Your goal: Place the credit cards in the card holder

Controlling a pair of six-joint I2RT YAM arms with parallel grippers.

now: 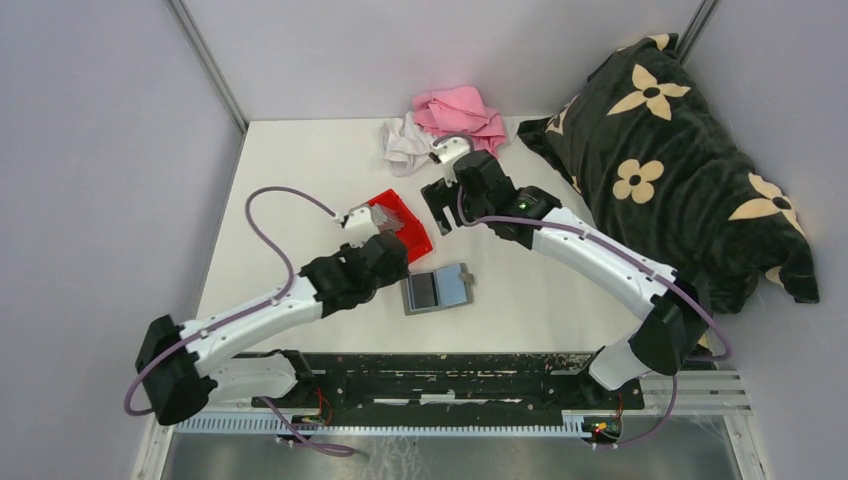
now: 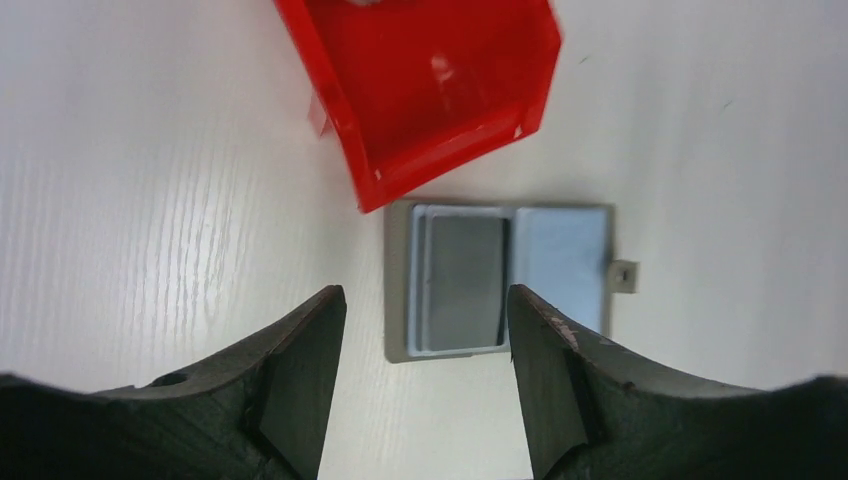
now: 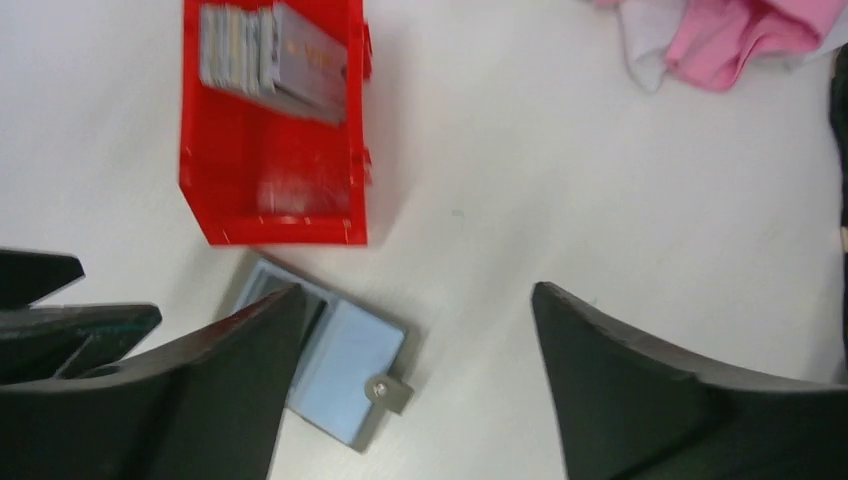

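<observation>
On the white table lies the grey card holder, open flat, with a dark panel on its left and a light blue panel on its right. A stack of cards stands at the far end of a red tray. My left gripper is open above the table, nothing between its fingers, and the card holder lies below and beyond them. Off to the upper right of the card holder, my right gripper is raised, open and empty.
A pink cloth and a white cloth lie at the back edge. The dark flowered cushion fills the right side. Bare table surrounds the tray and holder.
</observation>
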